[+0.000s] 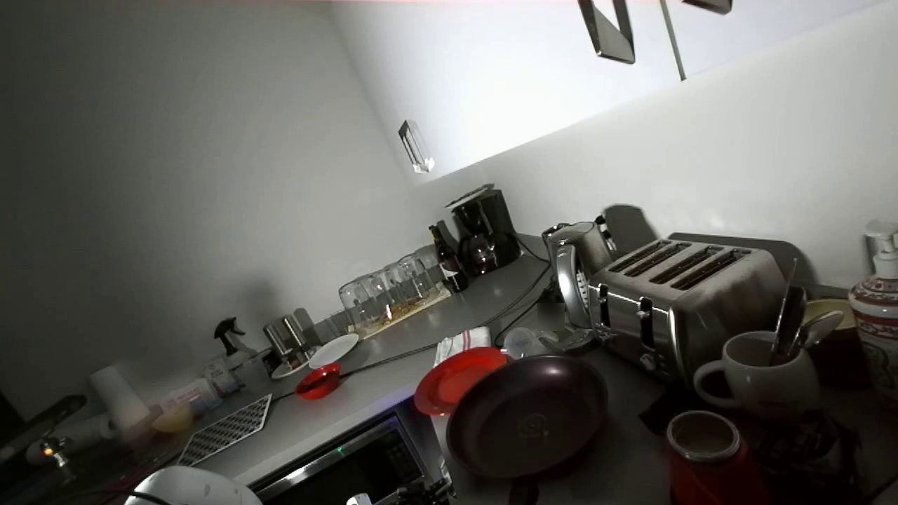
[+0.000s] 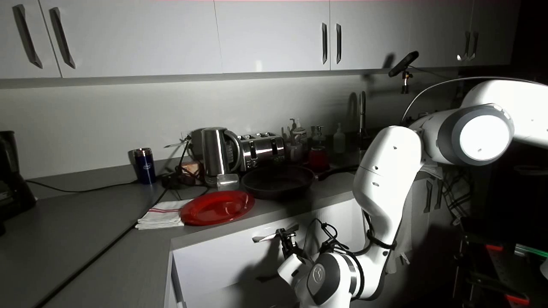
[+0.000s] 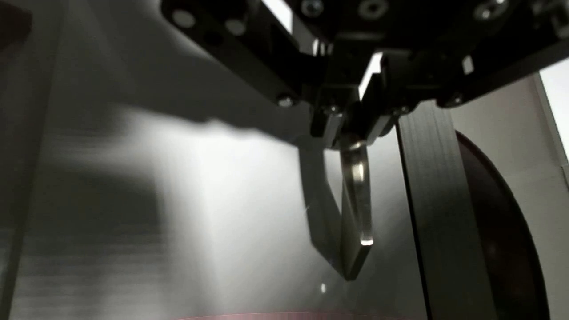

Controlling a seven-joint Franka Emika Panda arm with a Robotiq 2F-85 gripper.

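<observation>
In the wrist view a metal bar handle on a pale cabinet front runs up between the fingers of my gripper. The fingers are shut on the handle near one end, while its other end sticks out free. From the side, the gripper is at the handle, just below the counter edge, with the white front behind it. Whether this front stands out from the cabinet is hard to tell. Exterior view 1 shows only bits of the arm along its bottom edge.
Above the handle, a dark frying pan and a red plate sit near the counter's front edge. A folded towel lies beside the plate. Kettle and toaster stand behind.
</observation>
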